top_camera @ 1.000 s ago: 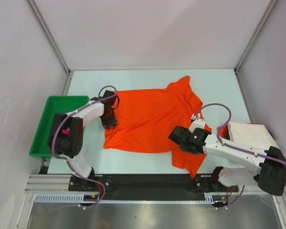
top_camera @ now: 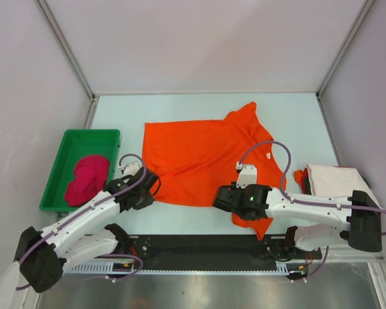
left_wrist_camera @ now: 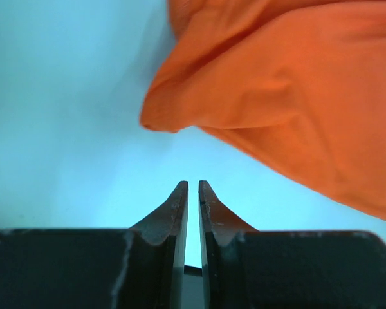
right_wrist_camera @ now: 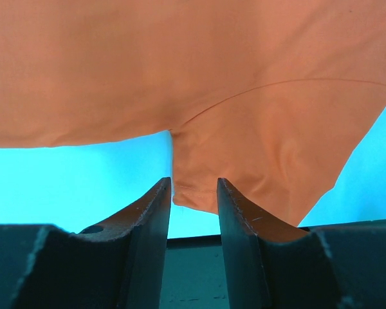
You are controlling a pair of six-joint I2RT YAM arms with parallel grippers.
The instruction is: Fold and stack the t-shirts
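An orange t-shirt [top_camera: 199, 154] lies spread over the white table, its top right bunched, a sleeve reaching the front edge. My left gripper [top_camera: 139, 205] is over its lower-left corner; in the left wrist view the gripper is shut, nothing visible between its fingertips, with the orange fabric [left_wrist_camera: 296, 109] beyond them. My right gripper [top_camera: 224, 203] is over the shirt's lower right; in the right wrist view the gripper stands part open above the sleeve [right_wrist_camera: 251, 154], nothing seen held.
A green bin [top_camera: 56, 180] with red cloth [top_camera: 85, 177] stands at the left. A pale folded item [top_camera: 340, 180], with red beside it, is at the right edge. Bare table lies along the back and around the shirt.
My left gripper has moved toward the front and up, to over the shirt's lower-left corner. My right gripper has shifted left and slightly toward the front.
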